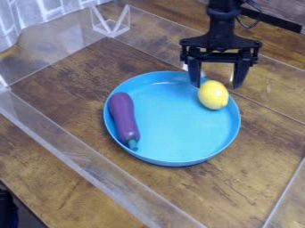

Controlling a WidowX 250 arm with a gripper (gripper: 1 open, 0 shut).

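My gripper (pixel 219 62) is open at the upper right, its dark fingers spread above and behind a yellow lemon-shaped toy (pixel 213 94). The toy lies in the right part of a blue round plate (pixel 172 147). A purple eggplant-shaped toy (pixel 121 118) lies along the plate's left side.
The wooden table (pixel 53 89) is mostly clear around the plate. Transparent walls (pixel 60 156) run along the left and at the upper left. A small white object (pixel 185 66) is partly visible behind the gripper's left finger.
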